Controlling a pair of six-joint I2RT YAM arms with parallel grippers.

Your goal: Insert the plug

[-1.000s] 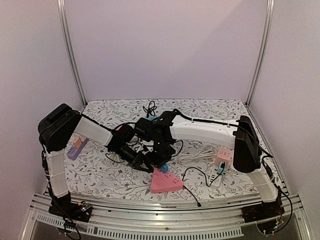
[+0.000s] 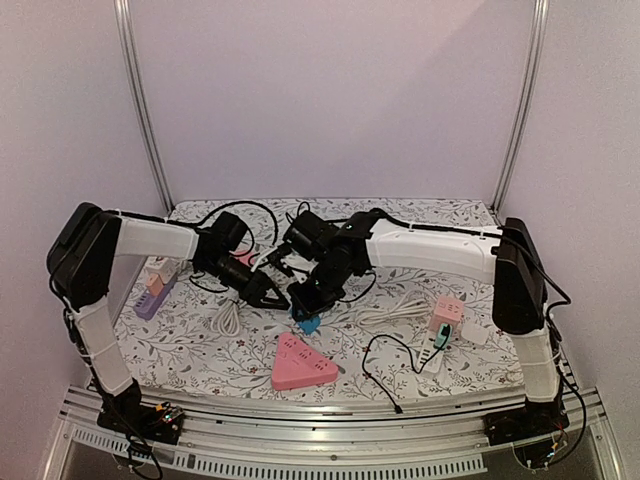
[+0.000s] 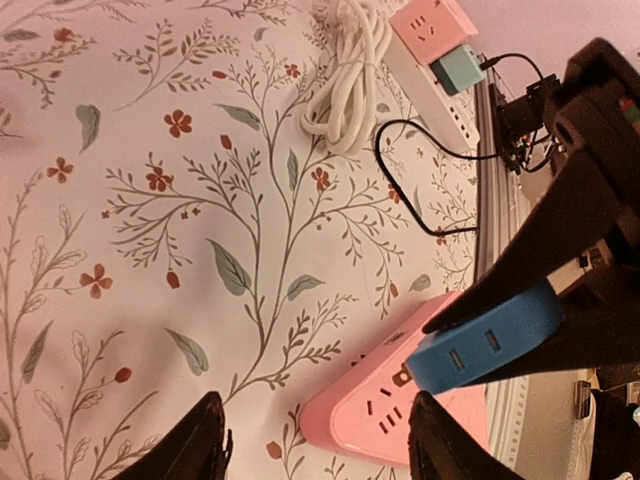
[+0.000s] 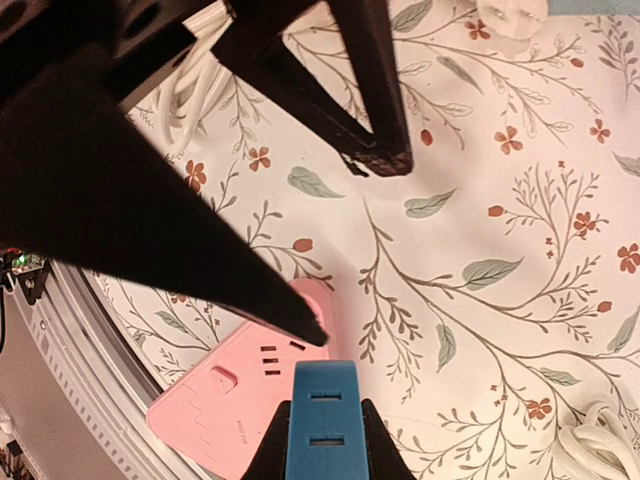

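A blue plug [image 2: 308, 326] is clamped in my right gripper [image 2: 305, 305], above the pink triangular power strip [image 2: 303, 362] with slotted sockets; in the left wrist view the plug [image 3: 482, 338] has a prong pointing at the strip [image 3: 370, 410], and in the right wrist view the plug [image 4: 325, 420] partly covers the strip [image 4: 220, 400]. My left gripper is open beside the strip, with nothing visible between its fingers; in the top view it [image 2: 270, 298] is left of the right one.
White coiled cables [image 2: 392, 314] lie to the right, near a pink cube [image 2: 447, 310], a white strip [image 2: 430, 362] and a black cable. A purple strip [image 2: 148, 303] sits at the far left. Bare patterned cloth surrounds the pink strip.
Both arms have lifted back from the pink strip, the left one also leftward. The strip has shifted left compared with one second ago.
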